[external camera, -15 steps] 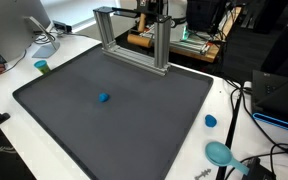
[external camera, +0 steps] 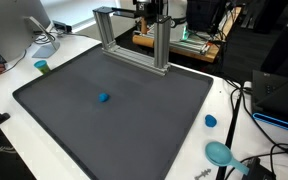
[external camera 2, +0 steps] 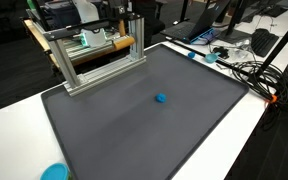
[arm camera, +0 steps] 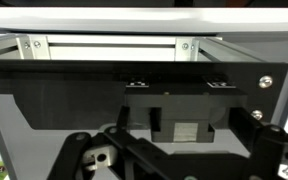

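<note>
In the wrist view my gripper stands open, its dark fingers (arm camera: pixel 121 140) reaching up from the lower edge. It lies over a long black panel (arm camera: pixel 59 95) held in a metal frame; contact cannot be made out. That frame (external camera: pixel 134 55) stands at the far edge of the dark grey mat, with the gripper hard to pick out among the dark parts there. In the second exterior view the frame (external camera 2: pixel 104 75) is at the upper left. A small blue object (external camera: pixel 104 97) lies on the mat, well away from the frame.
The grey mat (external camera: pixel 129 125) is mostly bare. Beyond its edges are a blue round piece (external camera: pixel 211 121), a teal ladle-like item (external camera: pixel 222 155) with cables nearby, and a green-topped container (external camera: pixel 42 67). An orange-brown cylinder (external camera 2: pixel 121 43) sits behind the frame.
Dark parts at the top of the frame now cover more of the orange-brown cylinder in the first exterior view. The blue object and the mat have not moved.
</note>
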